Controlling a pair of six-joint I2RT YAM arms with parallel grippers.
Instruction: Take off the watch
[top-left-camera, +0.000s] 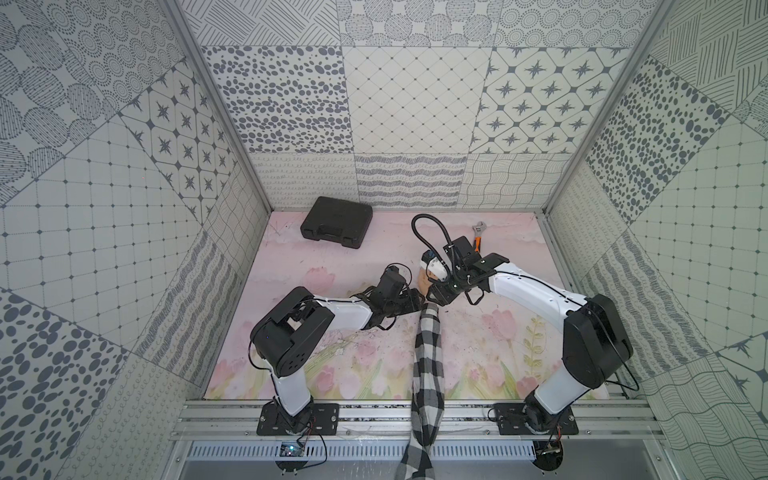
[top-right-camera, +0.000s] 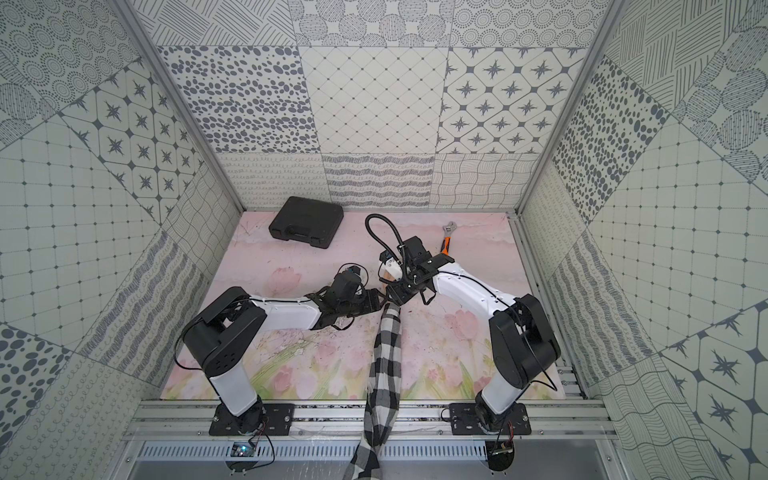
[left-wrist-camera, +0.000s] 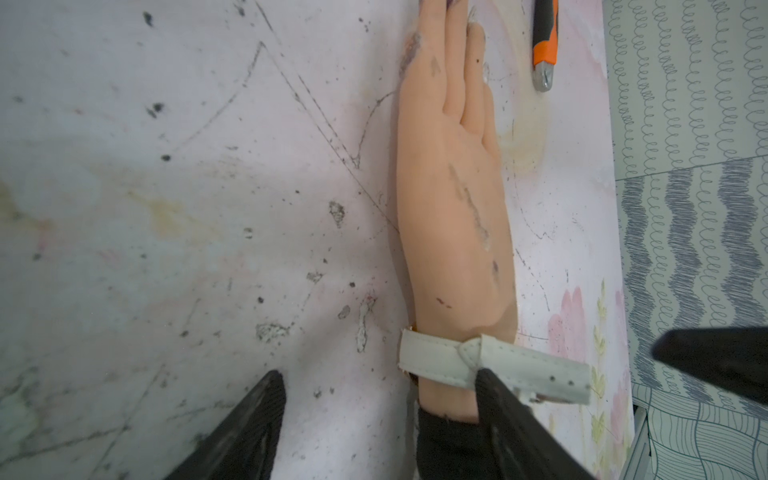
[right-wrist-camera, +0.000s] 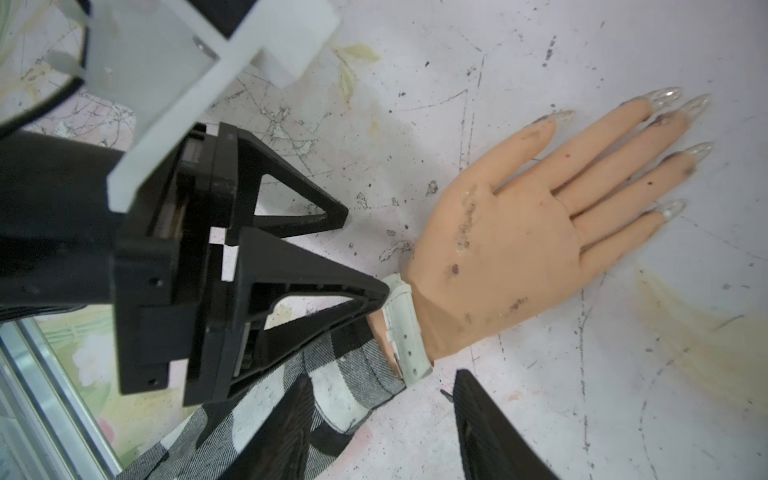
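A white watch strap (left-wrist-camera: 436, 357) circles the wrist of a palm-up artificial hand (left-wrist-camera: 456, 232); a tail of it sticks out past one side. In the right wrist view the strap (right-wrist-camera: 406, 328) lies just above a checkered sleeve (right-wrist-camera: 352, 388). My left gripper is open beside the wrist, with one fingertip (right-wrist-camera: 374, 294) at the strap's edge; contact is hard to judge. No strap shows between its fingers. My right gripper stands open over the wrist's other side, nothing held. A watch face is not visible.
Behind the hand, an orange-handled wrench (top-left-camera: 479, 233) lies at the back right. A black case (top-left-camera: 337, 221) sits at the back left. Both grippers are close together around the wrist. Open table lies at either side.
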